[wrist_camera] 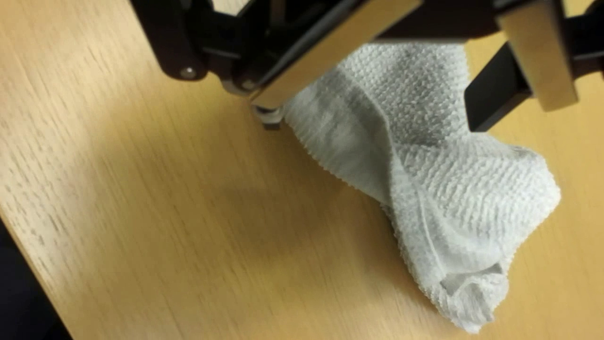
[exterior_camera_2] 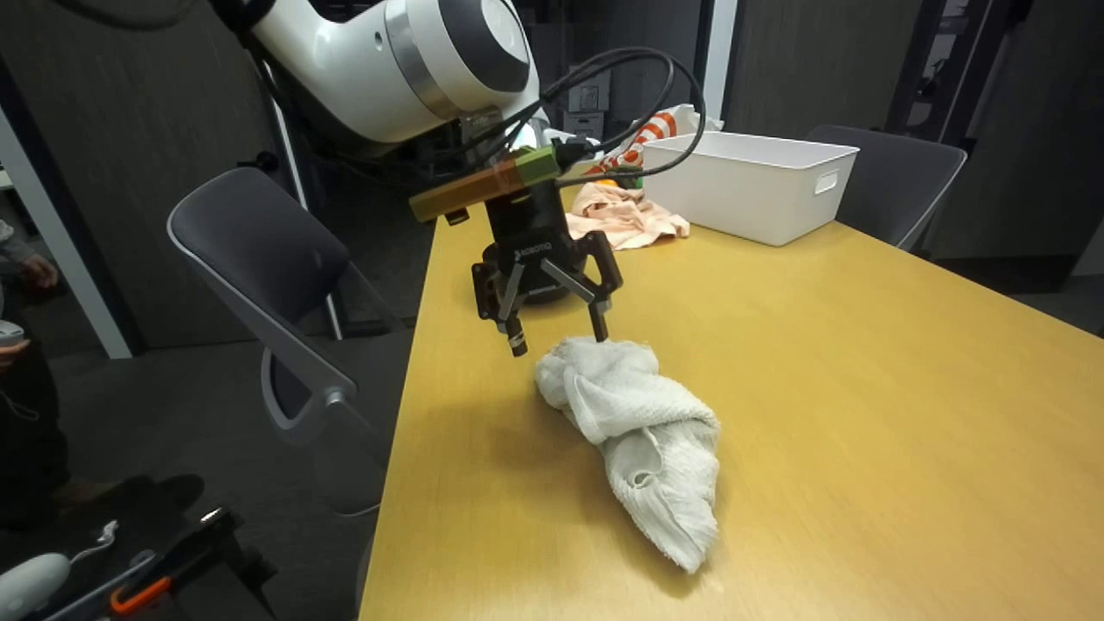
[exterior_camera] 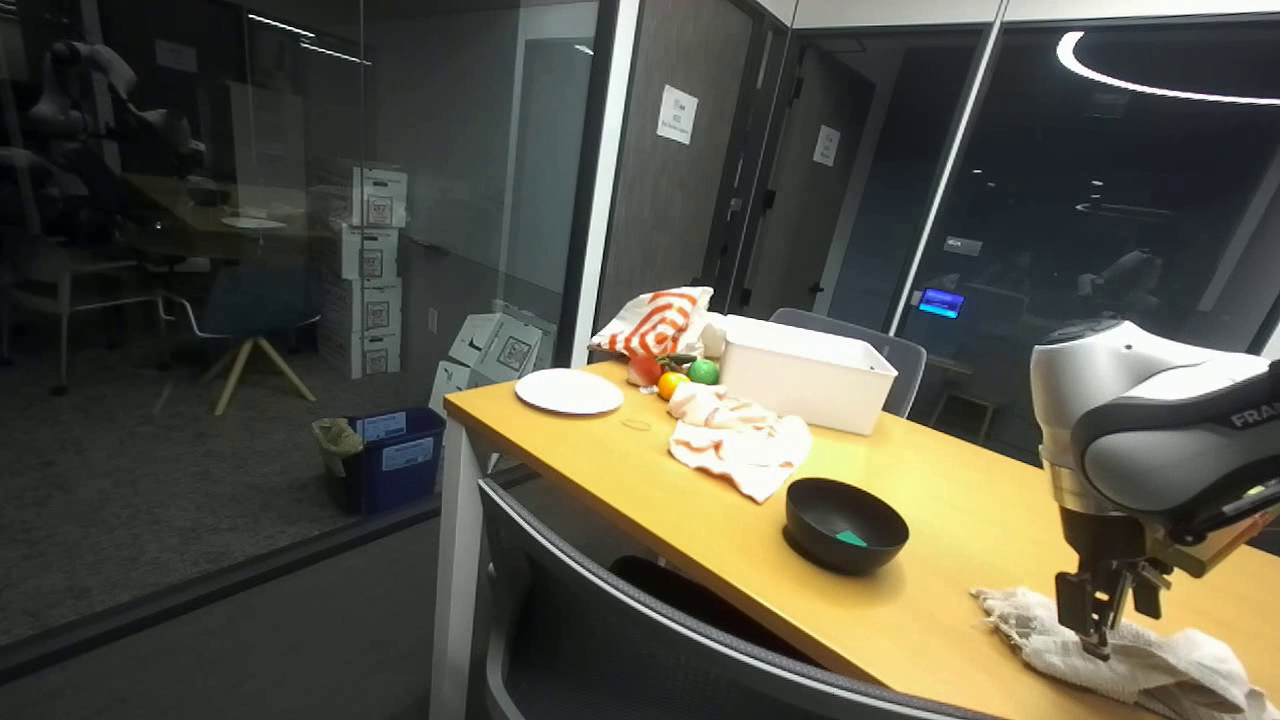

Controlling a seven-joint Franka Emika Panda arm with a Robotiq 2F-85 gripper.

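Note:
A crumpled white towel (exterior_camera_2: 662, 435) lies on the wooden table, bunched up and folded over itself. My gripper (exterior_camera_2: 559, 340) is just above the towel's end nearest the bowl, fingers pointing down and spread apart. In the wrist view, the towel (wrist_camera: 430, 153) passes beneath the gap of the open gripper, with one finger at its left edge and the other over its right side. Nothing is held. From the first exterior view, the gripper (exterior_camera: 1122, 618) appears in front of the towel (exterior_camera: 1164, 660); whether a fingertip touches the cloth I cannot tell.
A black bowl (exterior_camera: 828, 558) with a green piece (exterior_camera: 851, 539) inside stands near the table edge. Farther off are a peach-coloured cloth (exterior_camera: 744, 438), a white bin (exterior_camera: 804, 384), a white plate (exterior_camera: 569, 391), a green fruit (exterior_camera: 704, 371) and a patterned bag (exterior_camera: 660, 322). Bare table lies right of the towel.

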